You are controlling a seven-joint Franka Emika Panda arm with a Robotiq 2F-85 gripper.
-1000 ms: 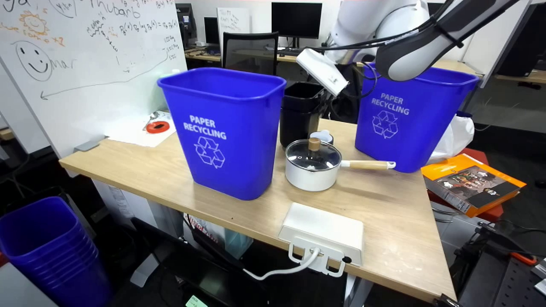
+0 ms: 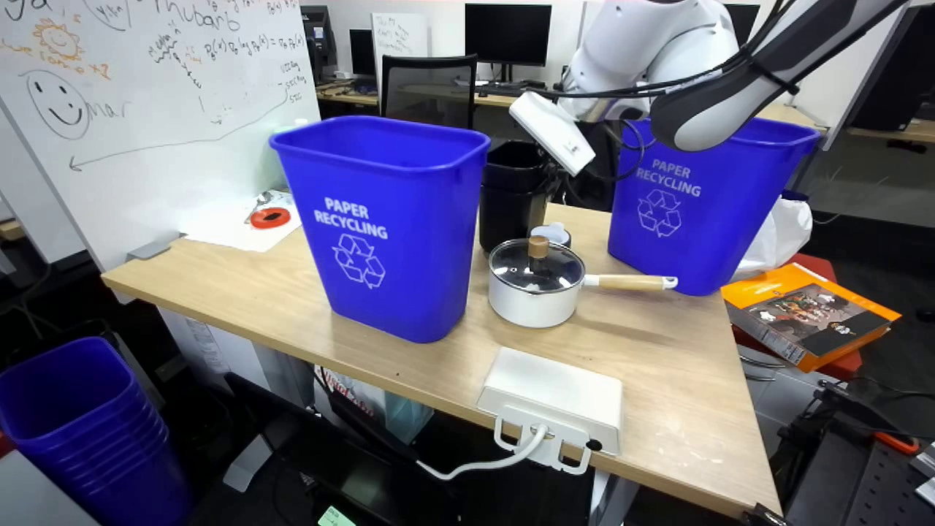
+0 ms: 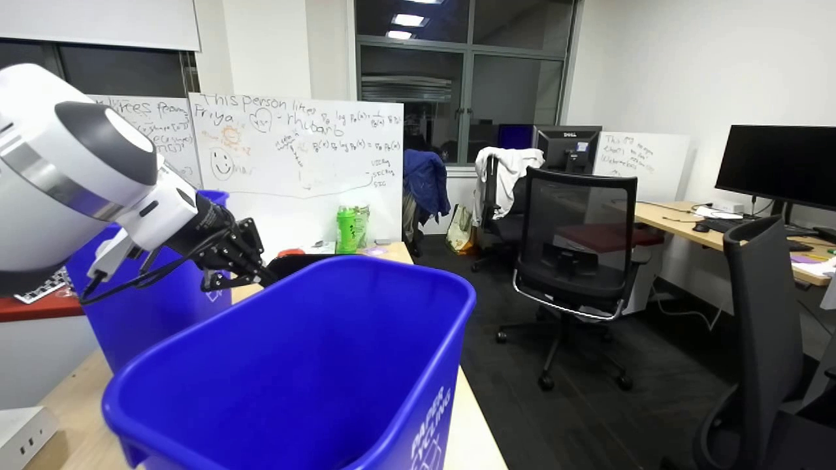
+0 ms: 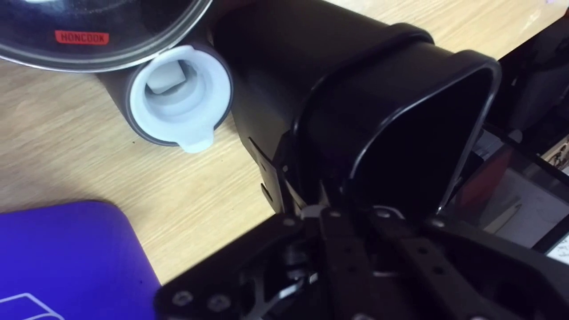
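Note:
A black bin stands behind the white pot; its open mouth faces up in the wrist view. My gripper is at the bin's near rim, its dark fingers overlapping the black wall. Whether the rim lies between them is unclear against the dark plastic. In exterior view 2 the gripper reaches down to the black bin, partly hidden behind a blue bin. Beside the black bin sits a dark cup with a pale lid, close to the glass pot lid.
Blue recycling bins stand left and right on the table, the right one close to my arm. The pot's handle points right. A white box lies at the front edge. Bare tabletop shows at front right.
The arm has come down slightly, with the white box-shaped part on the wrist now lower beside the black bin. The table's objects look unmoved.

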